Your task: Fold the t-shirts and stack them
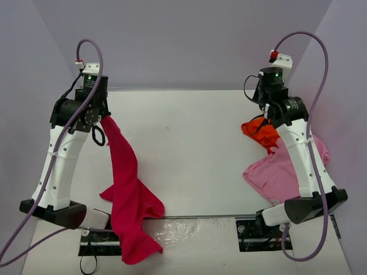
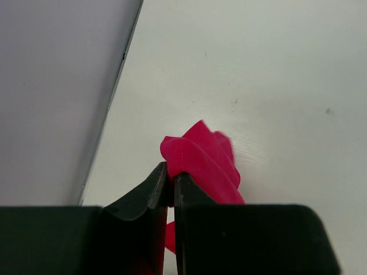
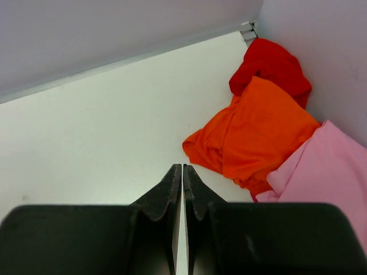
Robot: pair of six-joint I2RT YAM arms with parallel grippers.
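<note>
The crimson shirt (image 1: pixel 127 172) lies bunched in a long strip down the left of the table, its lower end hanging past the front edge. My left gripper is shut on its upper end, and a fold of the crimson shirt (image 2: pixel 198 152) sticks out beyond the fingertips. On the other side, my right gripper is shut, its fingertips together with nothing showing between them. Beyond it in the right wrist view are an orange shirt (image 3: pixel 266 129), a red one (image 3: pixel 272 66) and a pink one (image 3: pixel 332 172), overlapping along the right wall.
The white table (image 1: pixel 183 149) is bare across its middle. Grey walls enclose the back and both sides. In the top view, the right arm covers part of the orange shirt (image 1: pixel 264 133) and the pink shirt (image 1: pixel 275 175).
</note>
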